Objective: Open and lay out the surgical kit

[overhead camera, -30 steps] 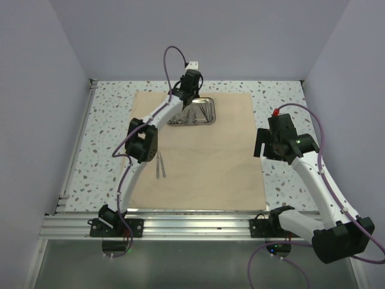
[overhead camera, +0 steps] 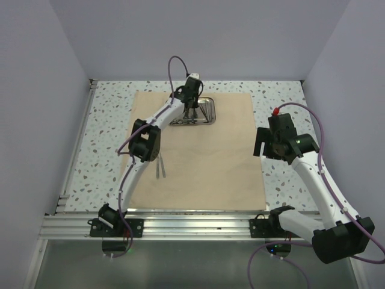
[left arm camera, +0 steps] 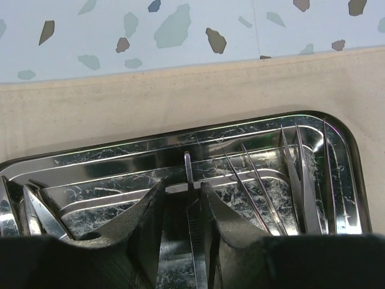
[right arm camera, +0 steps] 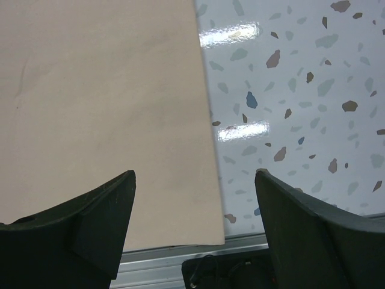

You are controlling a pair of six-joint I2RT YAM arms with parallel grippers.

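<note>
A shiny metal tray (overhead camera: pixel 214 112) lies near the back of the beige cloth (overhead camera: pixel 198 162), holding several steel instruments. Over it, my left gripper stands open, its fingertips either side of a slim scalpel-like handle (left arm camera: pixel 195 241). Whether the fingers touch that handle cannot be told. To its right in the left wrist view are thin tweezers (left arm camera: pixel 255 188) and broader tweezers (left arm camera: pixel 307 192); scissor-like tools (left arm camera: pixel 42 212) lie at the left end. Two slim instruments (overhead camera: pixel 161 167) rest on the cloth's left part. My right gripper is open and empty above the cloth's right edge.
Speckled white tabletop (overhead camera: pixel 96 156) borders the cloth on both sides. Most of the cloth's middle and right is bare. A metal rail (overhead camera: pixel 198 220) runs along the front edge, and grey walls stand at the back and sides.
The left gripper has come down and slightly toward the front, over the tray. The right arm and the two laid-out instruments have stayed still.
</note>
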